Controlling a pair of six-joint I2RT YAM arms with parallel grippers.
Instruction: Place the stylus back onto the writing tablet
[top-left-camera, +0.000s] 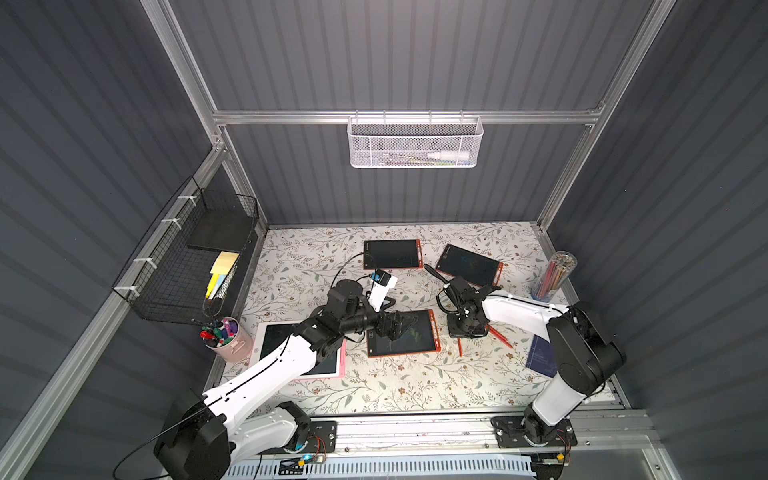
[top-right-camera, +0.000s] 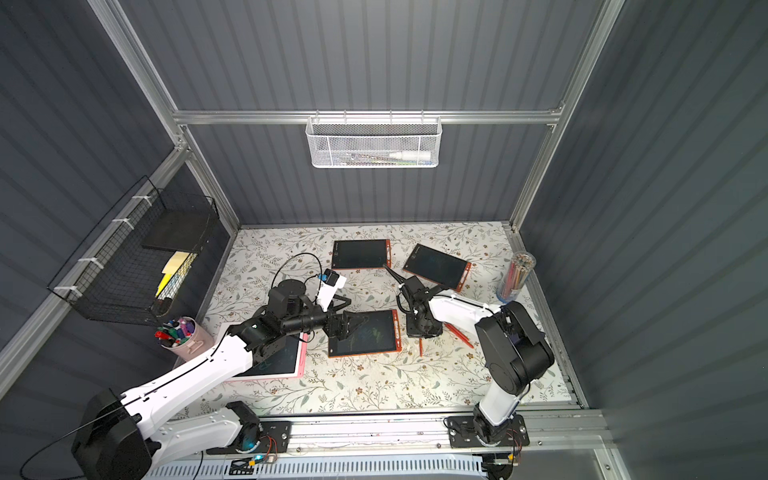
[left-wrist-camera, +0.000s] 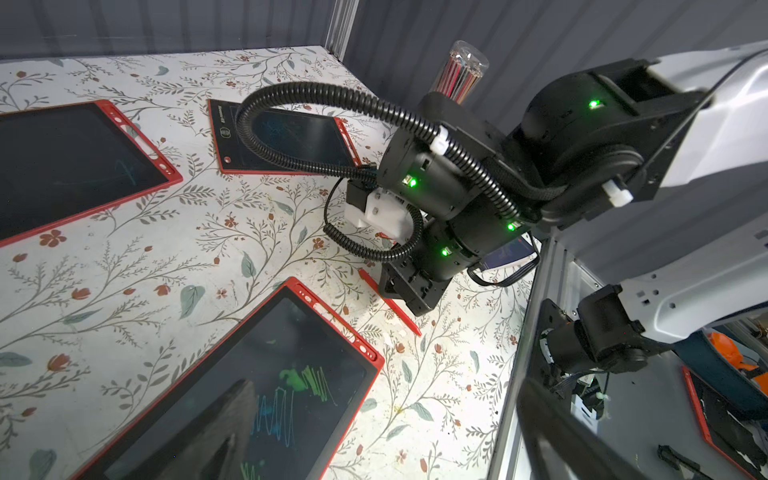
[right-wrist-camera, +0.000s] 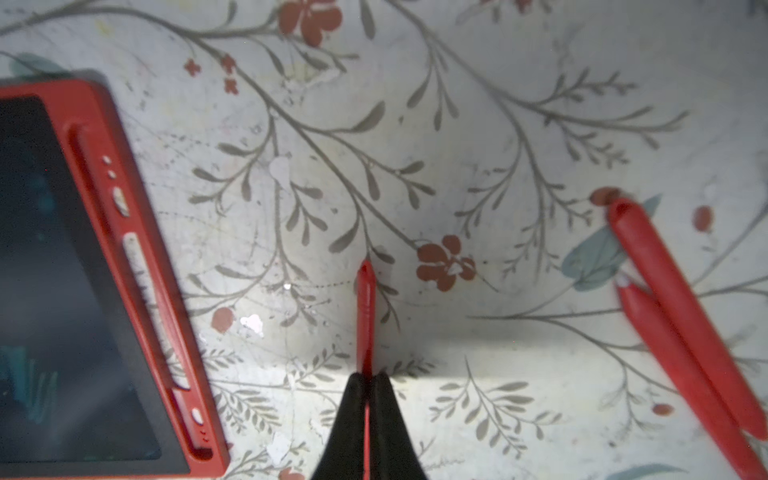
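Observation:
The writing tablet (top-left-camera: 402, 334), dark with a red edge, lies mid-table; its red edge strip with a slot (right-wrist-camera: 136, 272) is on the left in the right wrist view. Right of it lies a red stylus (right-wrist-camera: 365, 312), pointing away from my right gripper. That gripper is shut, its tips meeting over the stylus. A thin red line shows between its fingers; whether they grip the stylus or only cover it, I cannot tell. My left gripper stands open above the tablet, nothing between its blurred fingers.
Two more red styluses (right-wrist-camera: 680, 320) lie side by side to the right. Two red-edged tablets (top-left-camera: 391, 253) (top-left-camera: 469, 265) lie at the back. A white-and-pink tablet (top-left-camera: 342, 360) is under the left arm. A pencil jar (top-left-camera: 553, 276) and blue notebook (top-left-camera: 541, 357) sit right.

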